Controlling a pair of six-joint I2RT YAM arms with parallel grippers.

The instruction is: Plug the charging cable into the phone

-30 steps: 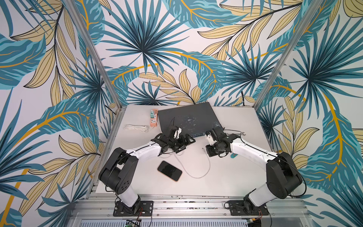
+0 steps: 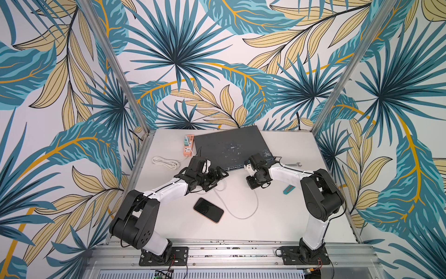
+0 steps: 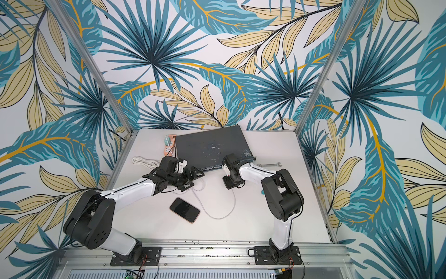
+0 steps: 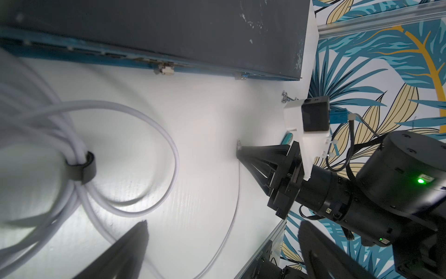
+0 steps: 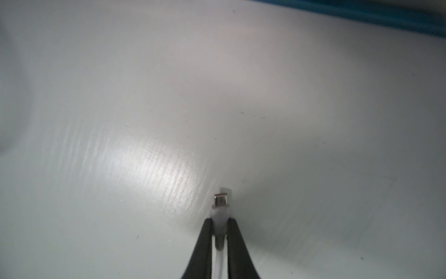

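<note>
A dark-screened phone (image 2: 208, 210) lies flat on the white table, in front of my left gripper (image 2: 220, 177). The left wrist view shows that gripper's fingers (image 4: 123, 253) wide apart, with nothing held between them. A thin white charging cable (image 2: 241, 217) curves across the table from under the left gripper to the right one. Its metal-tipped plug (image 5: 220, 216) lies between the fingertips of my right gripper, tip pointing away. Those fingers stand close along both sides of the plug, low over the table; whether they press on it cannot be told.
A dark flat panel (image 2: 232, 146) lies behind both grippers. Coiled white cable (image 4: 74, 144), bound by a black band (image 4: 82, 168), shows near the left gripper. A pink power strip (image 2: 188, 145), another white cable bundle (image 2: 165, 162) and a teal tool (image 2: 288, 189) lie around. The front right is clear.
The right gripper has moved left onto the cable's plug end, which showed free beside it a second ago. My left gripper has drawn back a little to the left. The phone has stayed put.
</note>
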